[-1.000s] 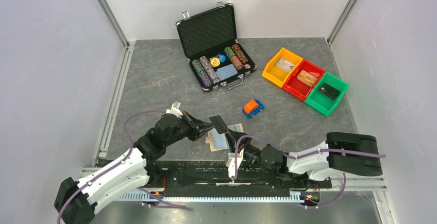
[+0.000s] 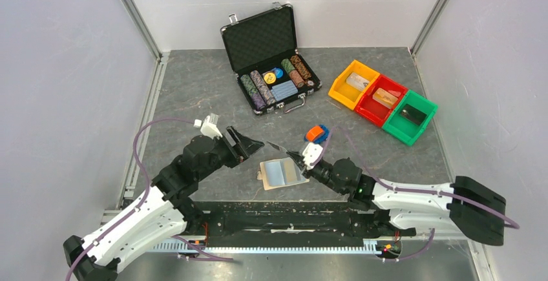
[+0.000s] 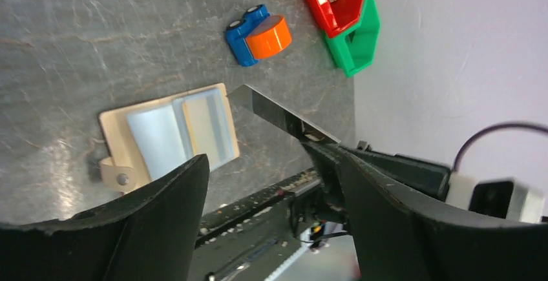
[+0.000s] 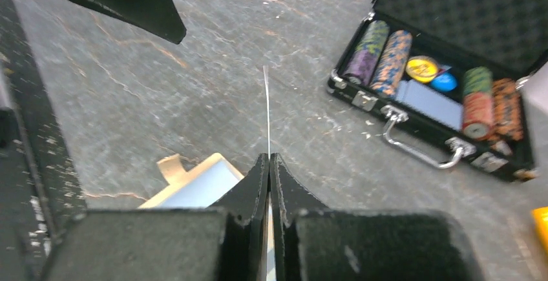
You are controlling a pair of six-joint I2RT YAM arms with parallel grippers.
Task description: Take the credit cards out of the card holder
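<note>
A dark, thin card juts from the tips of my right gripper (image 2: 290, 155), which is shut on it; in the right wrist view the card (image 4: 267, 110) shows edge-on as a thin line. My left gripper (image 2: 251, 150) stands open a short way to the left of the card, nothing between its fingers. On the table below both lies the beige card holder (image 3: 123, 129), spread flat, with pale bluish sleeves and a small tab at one corner. Whether cards sit in those sleeves is hard to tell.
A blue and orange toy car (image 2: 316, 134) sits right of the holder. Yellow (image 2: 337, 90), red (image 2: 368, 112) and green (image 2: 397, 134) bins stand at the back right. An open chip case (image 2: 258, 35) is at the back. Left of it the table is bare.
The left gripper has opened and drawn back to the upper left. My right gripper has swung up and right with the card, now tilted and clear of the left gripper.
</note>
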